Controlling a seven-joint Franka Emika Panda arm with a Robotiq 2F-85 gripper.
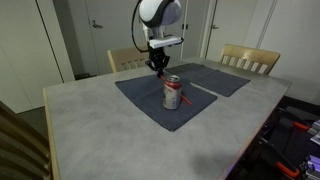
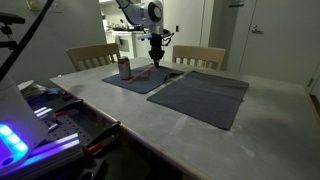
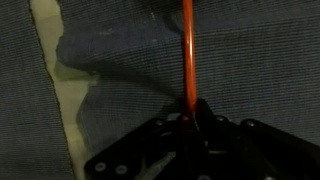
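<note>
A thin orange-red stick (image 3: 189,55) runs up from between the fingertips in the wrist view, and my gripper is shut on its near end. In exterior view 1 my gripper (image 1: 159,70) is low over the dark cloth, behind a metal can (image 1: 172,97) with a reddish top. Part of the red stick (image 1: 186,99) shows to the right of the can, which hides some of it. From exterior view 2, the can (image 2: 124,68) stands upright left of my gripper (image 2: 155,62). Whether the stick touches the cloth is unclear.
Under the gripper lies a dark cloth (image 1: 140,90). A second dark cloth (image 2: 205,100) covers another part of the pale table (image 1: 100,125). Wooden chairs (image 1: 248,58) stand around the edges. The near table surface is bare.
</note>
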